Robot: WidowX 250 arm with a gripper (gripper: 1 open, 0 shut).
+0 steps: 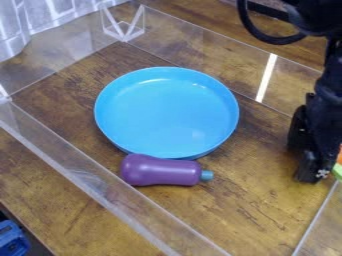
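Note:
A light blue plate [166, 108] rests on the wooden surface. Just below it lies a purple eggplant-like toy [160, 172] with a teal tip pointing right. My black gripper [313, 166] is low at the right edge, over an object with orange and green [337, 166] that is mostly hidden behind it. Whether the fingers are open or shut does not show clearly.
Clear plastic walls [70, 174] border the wooden work area. A white cloth [27, 22] is at the top left, and a blue object [11, 240] at the bottom left. The wooden surface below the toy is clear.

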